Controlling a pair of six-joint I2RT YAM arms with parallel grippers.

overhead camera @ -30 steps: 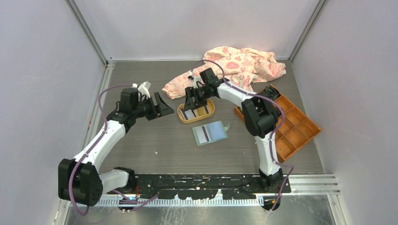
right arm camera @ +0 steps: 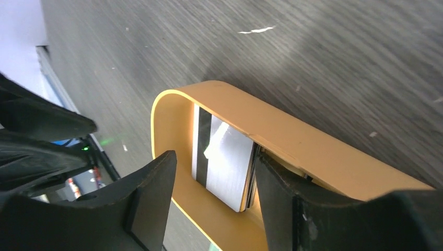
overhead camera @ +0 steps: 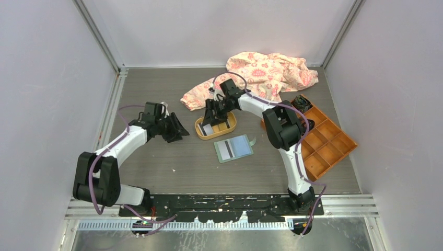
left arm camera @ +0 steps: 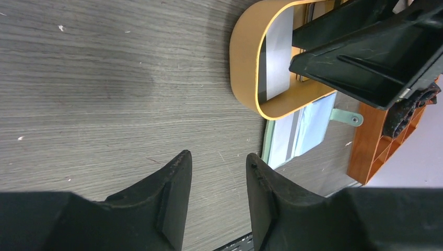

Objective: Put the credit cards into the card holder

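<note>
Inside the tan oval tray [overhead camera: 217, 135] lie the cards; a white card [right arm camera: 225, 170] with a dark stripe stands against others at one end. My right gripper is over the tray, its fingers part open, the white card showing in the gap between its fingers; whether they touch it I cannot tell. Left of the tray hovers my left gripper [overhead camera: 178, 130], also part open, with only bare table between its fingers in the left wrist view. In front of the tray, the green card holder [overhead camera: 226, 160] lies flat, showing a white, dark-striped part and a pale blue part.
A wooden compartment box [overhead camera: 334, 152] stands at the right, with dark items in its far end. Crumpled floral cloth [overhead camera: 261, 70] lies behind the tray. Bare table [overhead camera: 188, 172] stretches across the front left.
The left gripper has shifted slightly left, its fingers closer together than before. The tray and my right gripper have moved a little to the left. The card holder has stayed put.
</note>
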